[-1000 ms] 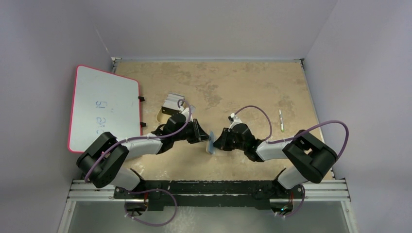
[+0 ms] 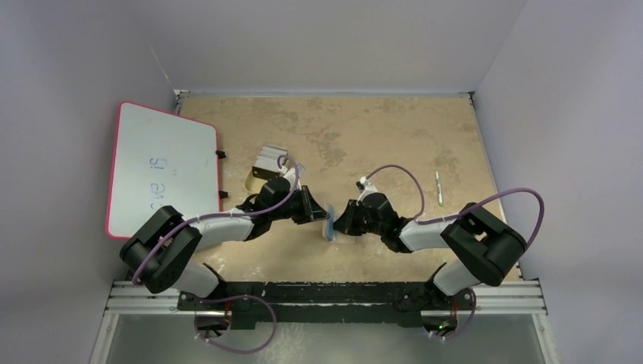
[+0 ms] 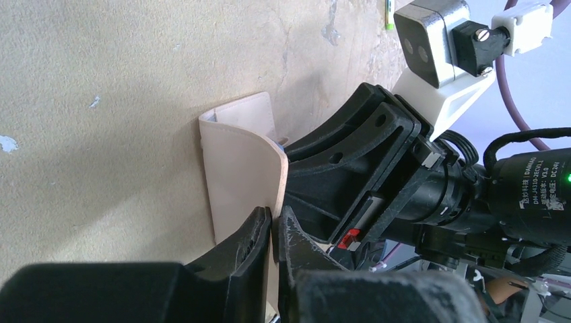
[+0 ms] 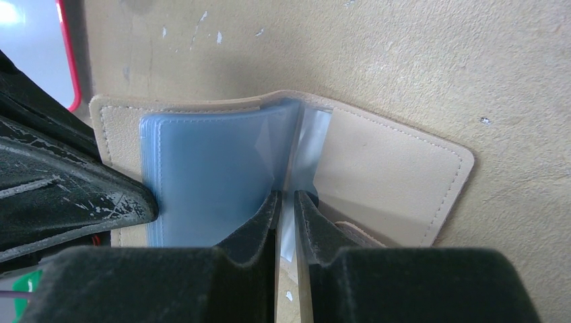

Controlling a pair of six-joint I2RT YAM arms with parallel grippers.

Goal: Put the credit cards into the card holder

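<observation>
A cream card holder with stitched edges (image 4: 397,168) stands opened between my two grippers, close to the table's front. Inside are bluish clear sleeves (image 4: 215,175). My left gripper is shut on the edge of the holder's cream cover (image 3: 236,161), which passes between its fingertips. From the other side, my right gripper is shut on a clear sleeve (image 4: 310,141); its tips hide part of it. I cannot make out a loose credit card between either pair of fingers.
A silvery grey block with a dark front side and a tan round container (image 2: 253,183) sit behind the left arm. A whiteboard (image 2: 163,171) lies at the left, a pen (image 2: 439,188) at the right. The table's back middle is clear.
</observation>
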